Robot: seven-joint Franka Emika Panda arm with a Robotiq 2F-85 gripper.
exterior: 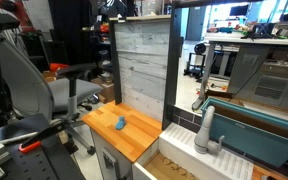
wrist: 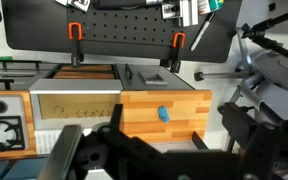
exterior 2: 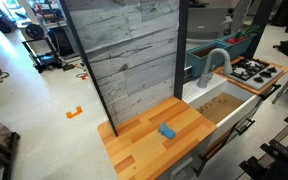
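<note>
A small blue object point(wrist: 163, 114) lies on the wooden countertop point(wrist: 189, 129) in the wrist view. The same blue object point(exterior: 120, 123) shows on the wood in exterior view 1, and again as a blue shape point(exterior 2: 166, 131) in exterior view 2. It is too small to name. My gripper appears at the bottom of the wrist view as dark, blurred fingers, set wide apart. They are open, and nothing shows between them. The blue object is beyond the fingers, apart from them. Neither exterior view shows the gripper clearly.
Beside the wood is a white sink point(exterior 2: 200, 94) with a grey faucet point(exterior 2: 213, 62) and a brown bottom. A stove point(wrist: 1, 133) stands past it. A grey panel wall point(exterior 2: 134, 65) rises behind the counter. Bare wood surrounds the blue object.
</note>
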